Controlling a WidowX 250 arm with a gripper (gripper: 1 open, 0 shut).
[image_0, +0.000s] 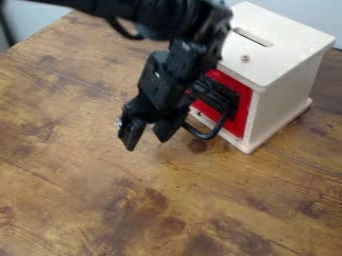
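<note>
A white wooden box with a slot on top and a red front panel stands at the upper right; the panel carries a black fitting and a black looped handle. My black gripper is open, low in front of and to the left of the panel, with nothing seen between its fingers. The arm reaches in from the top and covers part of the panel and the box's top left corner.
The wooden table is clear to the left and in the foreground. A pale wall shows at the top edge behind the box.
</note>
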